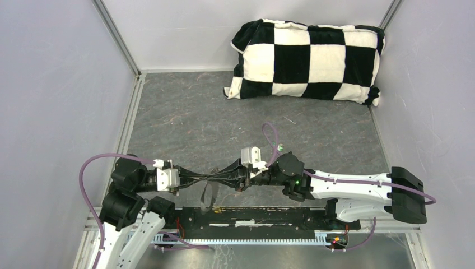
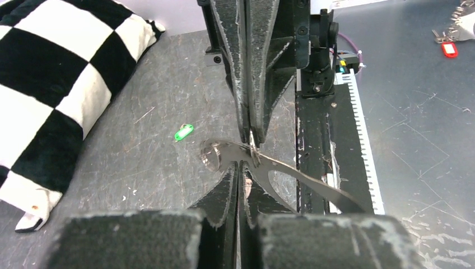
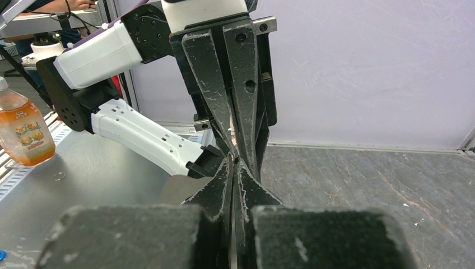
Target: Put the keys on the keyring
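In the left wrist view, a flat grey curved metal piece (image 2: 305,178) with an opening hangs from a small thin metal ring (image 2: 254,151). My right gripper comes down from above, shut on that ring. My left gripper is shut with its tips just below the ring, close to the grey piece; nothing clear shows between its fingers. From above, the tips of the left gripper (image 1: 204,176) and right gripper (image 1: 212,176) meet, the grey piece (image 1: 209,196) below them. A green key tag (image 2: 184,132) lies on the table. Farther off is a red key tag (image 2: 450,49) with keys.
A black-and-white checked cushion (image 1: 308,60) lies against the back wall. The grey table (image 1: 190,117) is clear at the back left. A dark rail (image 1: 252,216) runs along the front edge. An orange bottle (image 3: 25,131) stands beyond the table.
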